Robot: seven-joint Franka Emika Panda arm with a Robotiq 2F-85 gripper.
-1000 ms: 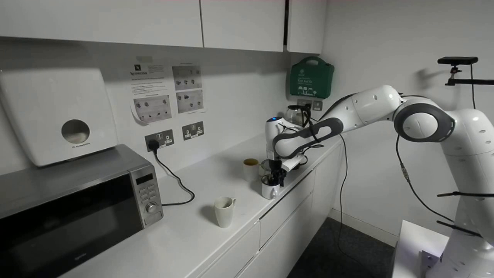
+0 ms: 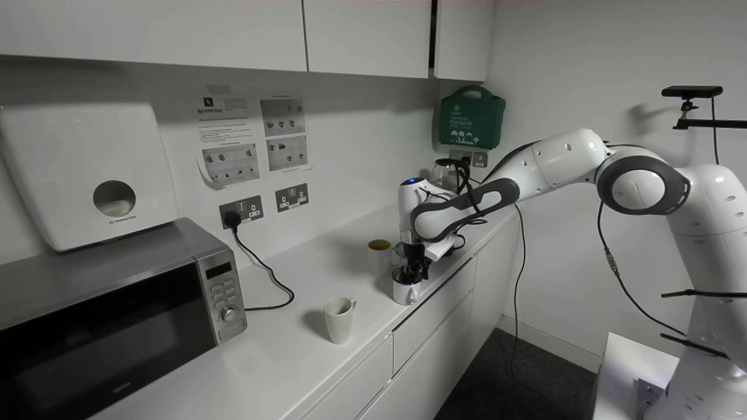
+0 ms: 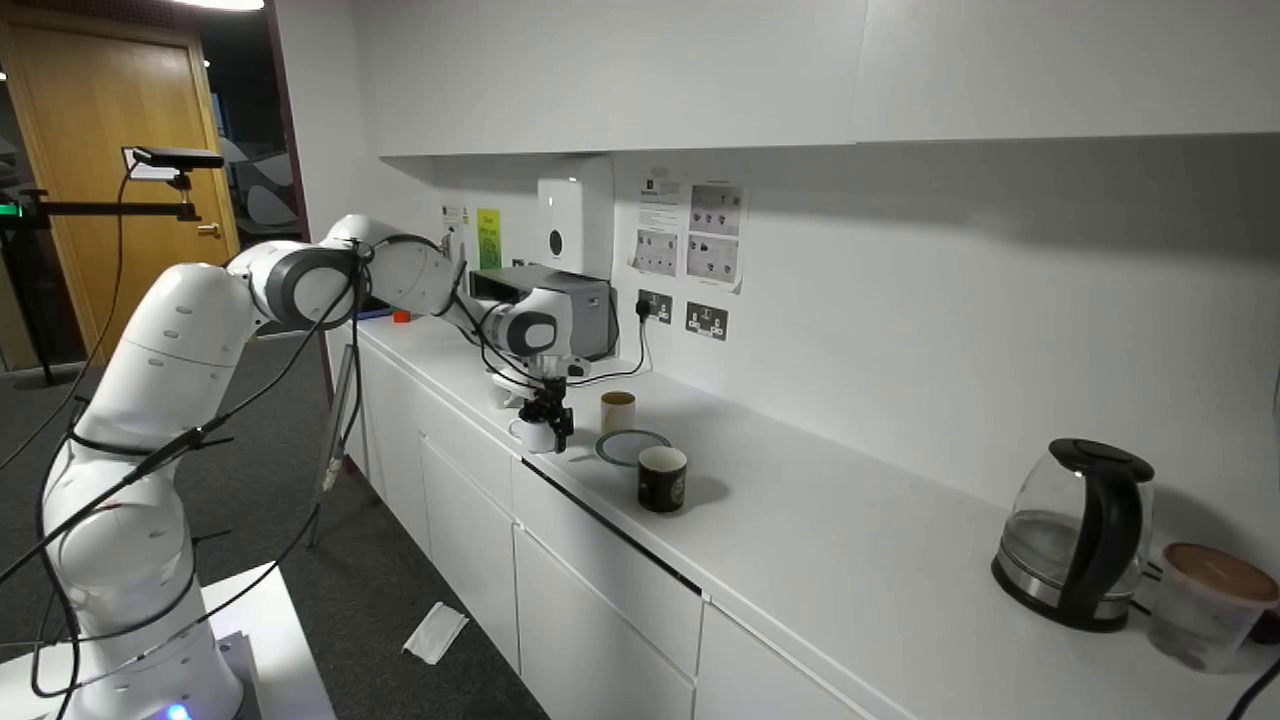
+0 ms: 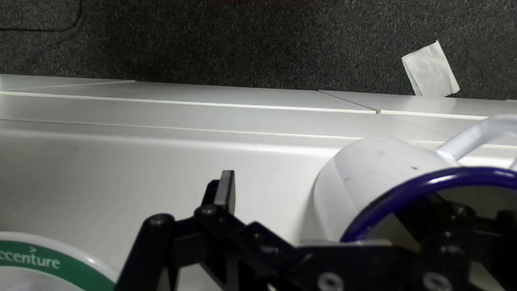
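Note:
A white mug with a dark blue rim [image 4: 383,169] stands near the counter's front edge, its handle pointing toward the edge; it looks tilted in the wrist view. My gripper is open and straddles the mug's wall: one finger reaches inside the mug, and the other finger [image 4: 225,194] is outside with a gap to the wall. In exterior view 1 the gripper [image 2: 418,269] hangs low at the white mug [image 2: 406,290]. Exterior view 2 shows the mug [image 3: 531,437] partly behind the gripper [image 3: 552,422].
A plate with a green rim [image 4: 63,254] lies close by. A yellow-lined mug [image 3: 618,412] and a black mug [image 3: 661,482] stand near it. Toward the microwave [image 2: 119,294] is a pale tall mug [image 2: 339,322]. The kettle [image 3: 1071,540] is far off; counter between is clear.
The gripper and the blue-rimmed mug have both shifted slightly toward the microwave side. The other mugs have not moved.

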